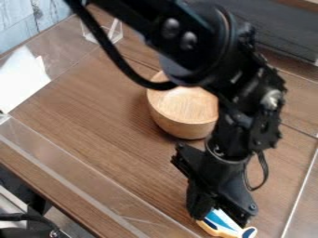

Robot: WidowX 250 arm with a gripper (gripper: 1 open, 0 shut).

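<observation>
My black gripper (211, 195) points down at the table's lower right, over a small white, blue and orange item (228, 226) that is mostly hidden beneath it. The fingers look close together, but whether anything is between them is hidden. A light wooden bowl (177, 116) stands behind the gripper, partly covered by the arm.
The wooden table (93, 116) has clear strips along its edges and open room left of the bowl. A white sheet (19, 79) lies at the left, and a dark raised border runs along the back.
</observation>
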